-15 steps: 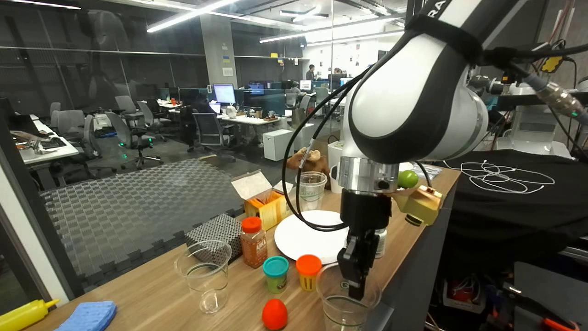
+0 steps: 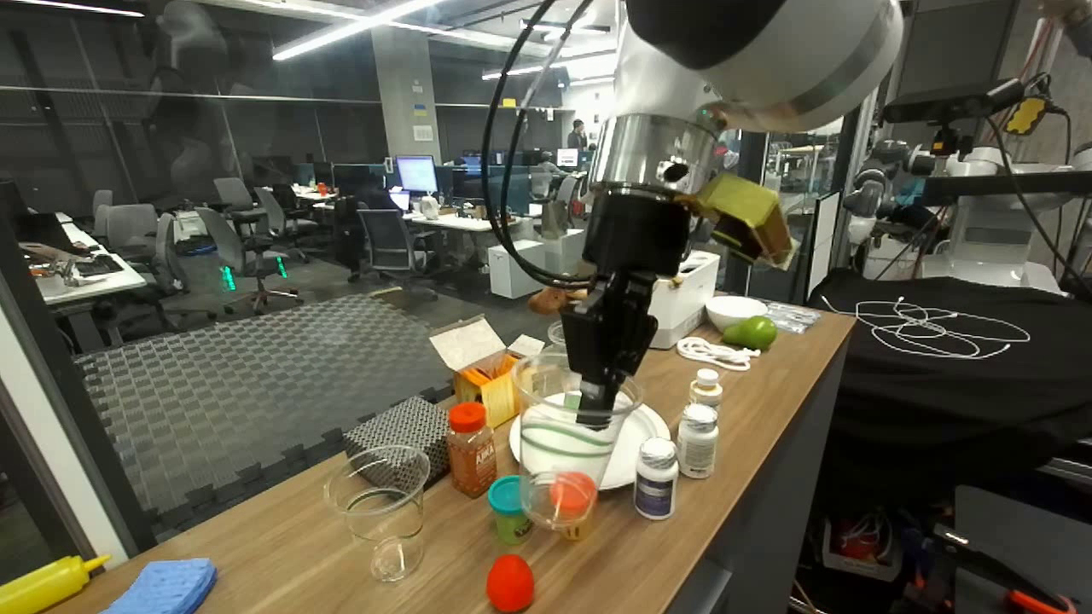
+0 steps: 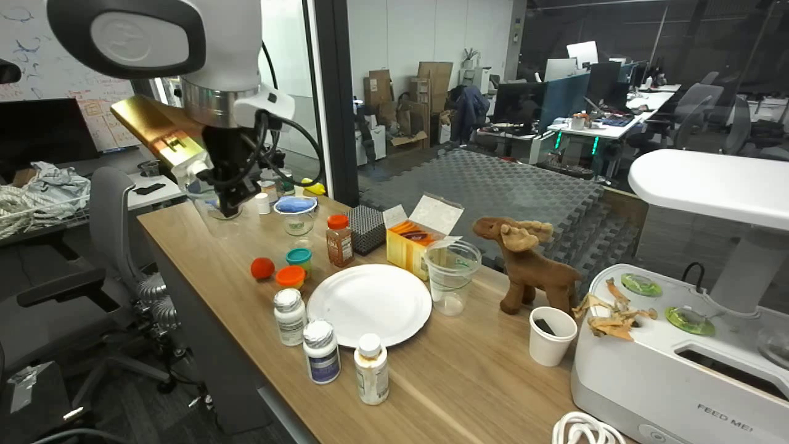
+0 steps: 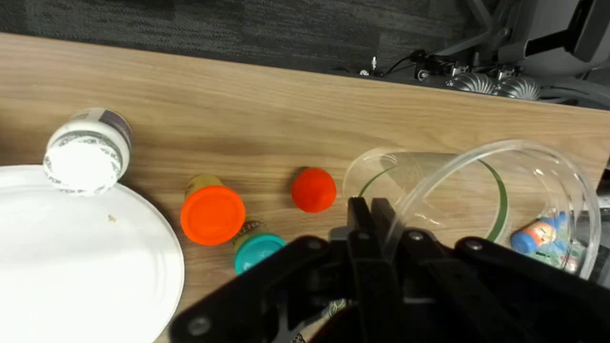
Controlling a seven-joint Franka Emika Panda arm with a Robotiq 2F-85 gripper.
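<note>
My gripper [image 2: 596, 411] is shut on the wall of a clear plastic cup [image 2: 548, 435] with green bands, raised above the table. In exterior view 2 the gripper [image 3: 227, 210] and the faint cup [image 3: 204, 203] are over the table's far left end. In the wrist view the cup [image 4: 497, 228] extends to the right of the gripper, its wide rim nearer the camera. The red ball [image 4: 314, 189] lies on the wood beside the cup's base in that view. A second clear cup [image 2: 392, 527] stands on the table, and a third [image 3: 452, 285] is by the tea box.
A white plate [image 3: 370, 304] occupies mid-table, with white bottles [image 3: 323, 352] along its front side. Tubs with orange [image 4: 212, 215] and teal [image 4: 258, 251] lids and a spice jar [image 2: 471, 450] stand near. A brown plush moose [image 3: 532, 266] is farther along. The front table strip is partly bare.
In exterior view 1 the gripper and its cup have risen and shifted left, away from the table's front edge.
</note>
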